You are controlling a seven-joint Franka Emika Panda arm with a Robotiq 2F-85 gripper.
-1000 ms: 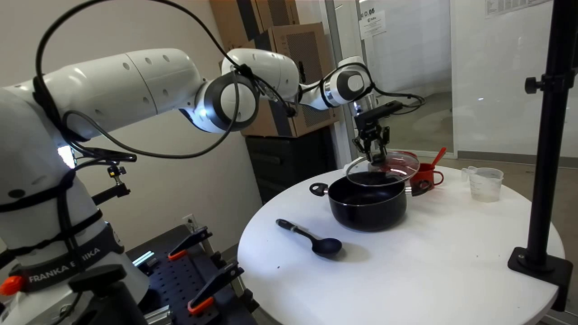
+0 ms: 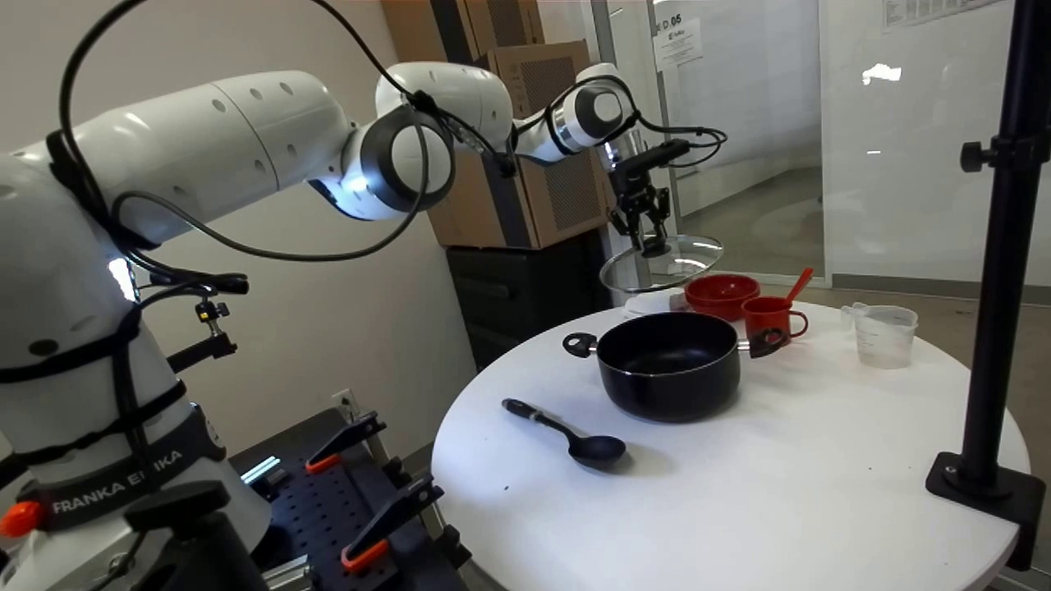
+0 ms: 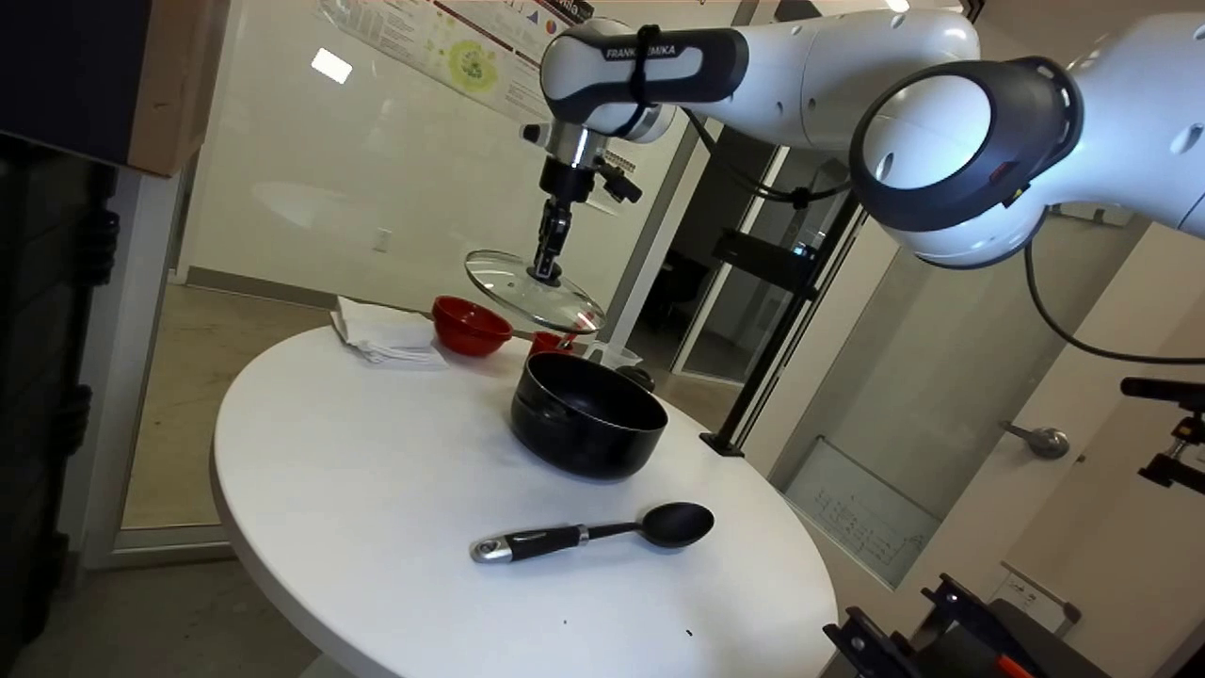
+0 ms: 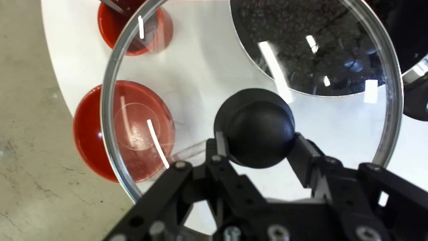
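My gripper is shut on the black knob of a clear glass lid. The lid hangs tilted in the air, its metal rim whole in exterior view 2. Below it, and nearer the front of the table, stands a black two-handled pot with its top uncovered. Through the glass in the wrist view, part of the pot shows at the upper right, so the lid is off to one side of it.
Red bowls, a red mug with a red utensil and a clear measuring cup stand at the back. White cloths lie beside the bowls. A black spoon rests in front of the pot. The table's front is clear.
My gripper has risen and moved back and to the left in exterior view 1, carrying the lid up and away from over the pot. The pot has stayed in place.
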